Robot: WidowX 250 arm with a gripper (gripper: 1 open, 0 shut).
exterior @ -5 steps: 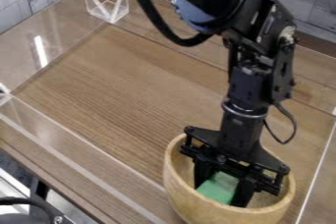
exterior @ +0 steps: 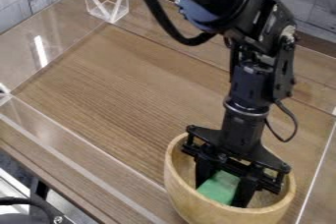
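Observation:
A beige round bowl (exterior: pixel 191 184) sits at the front right of the wooden table. My black gripper (exterior: pixel 230 174) reaches down into it, shut on a green object (exterior: pixel 223 191) that lies low inside the bowl, partly hidden by the fingers.
The wooden table (exterior: pixel 105 100) is clear across its left and middle. A clear plastic piece (exterior: pixel 109 4) stands at the back left. Some black cable shows at the lower left corner, and a wooden back edge runs along the top right.
The arm and gripper have shifted very slightly; the bowl and green object look almost unchanged.

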